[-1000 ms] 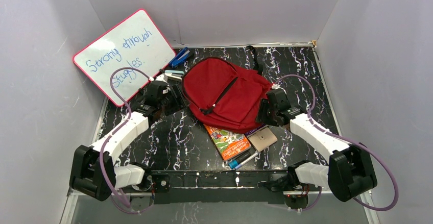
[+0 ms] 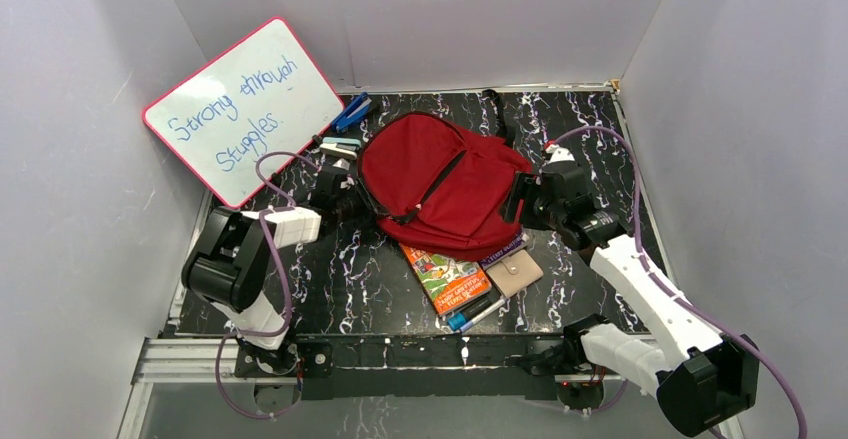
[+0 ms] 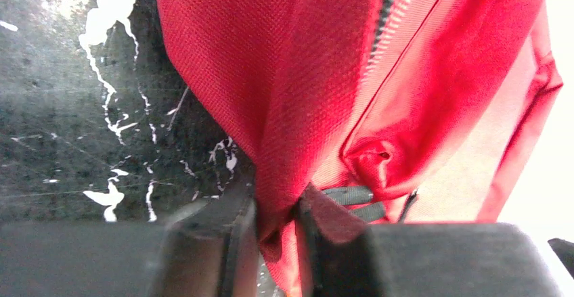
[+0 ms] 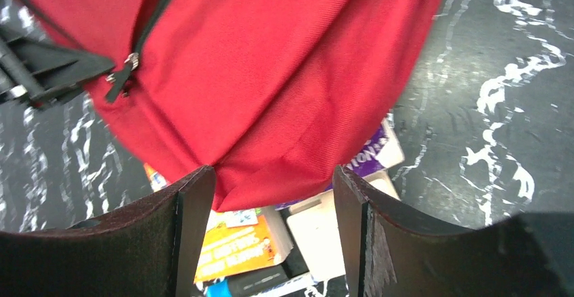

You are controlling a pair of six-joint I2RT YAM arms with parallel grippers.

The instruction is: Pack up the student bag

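The red bag [image 2: 440, 174] lies flat in the middle of the table, its dark front zipper visible. At its left edge my left gripper [image 2: 370, 209] is low; in the left wrist view the fingers [image 3: 325, 229] close on a fold of the red fabric [image 3: 284, 121]. My right gripper [image 2: 513, 199] stands open at the bag's right side, above the fabric, and holds nothing. Under the bag's lower edge are a colourful book [image 2: 440, 277] and a purple item [image 2: 503, 251], both partly hidden. Beside them lie a beige pouch [image 2: 515, 273] and markers [image 2: 472, 312].
At the back left leans a whiteboard [image 2: 245, 109] with handwriting. Near its corner are a blue stapler [image 2: 352, 112] and small light items [image 2: 340, 147]. A black strap [image 2: 499, 119] reaches back from the bag. Bare tabletop shows at the right.
My left gripper has moved right and onto the bag's left edge, its fingers drawing together on the fabric. The right arm has shifted slightly right. The bag lies almost unchanged.
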